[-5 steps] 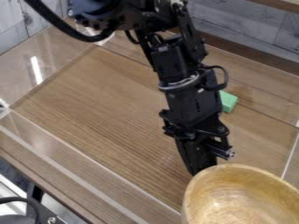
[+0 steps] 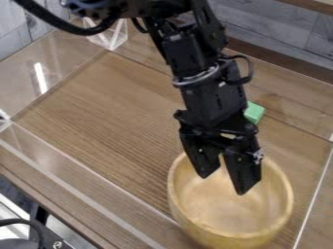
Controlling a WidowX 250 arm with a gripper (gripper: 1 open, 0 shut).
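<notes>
A large light tan wooden bowl [image 2: 229, 214] lies on the wooden surface at the lower right. The black gripper [image 2: 221, 167] hangs over the back half of the bowl, its open fingers pointing down; I cannot tell whether they touch it.
A small green object [image 2: 254, 112] sits behind the arm on the right. The wooden surface [image 2: 92, 117] is clear to the left. A wooden wall runs along the back right, and a black cable lies at the lower left corner.
The bowl has moved up and left from the lower right corner to under the gripper. The gripper has shifted slightly and now sits over it.
</notes>
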